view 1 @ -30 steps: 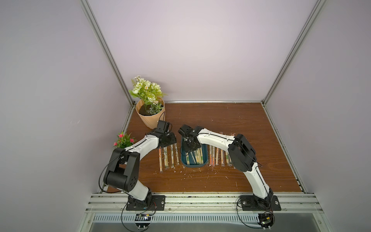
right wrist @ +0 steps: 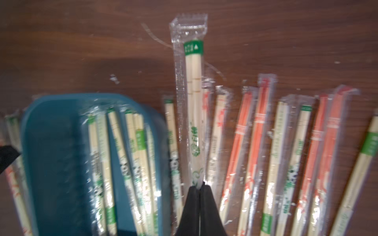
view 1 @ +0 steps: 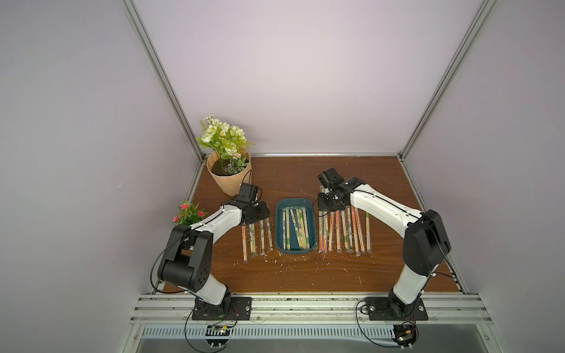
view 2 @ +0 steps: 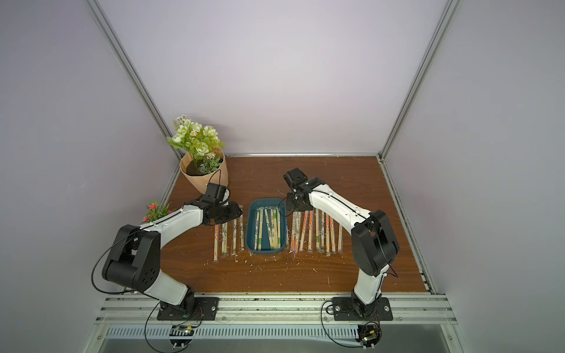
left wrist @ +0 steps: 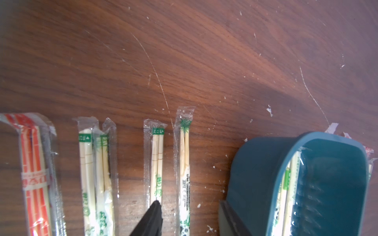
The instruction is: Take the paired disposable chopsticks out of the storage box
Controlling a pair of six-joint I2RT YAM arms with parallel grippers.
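The blue storage box (view 1: 279, 232) holds several wrapped chopstick pairs. My right gripper, above the row right of the box, is shut on a wrapped chopstick pair (right wrist: 193, 98) with a green band, held upright in the wrist picture. My left gripper stands open over the left row, beside the box, with a wrapped pair (left wrist: 184, 157) lying below between its fingers.
Several wrapped pairs lie on the table either side of the box. A large flowerpot (view 1: 226, 183) stands at back left, a small flowering plant (view 1: 188, 213) at the left edge. The table's back right is clear.
My right gripper has lifted out from over the box and moved right and back with the chopstick pair. The left arm is unmoved.
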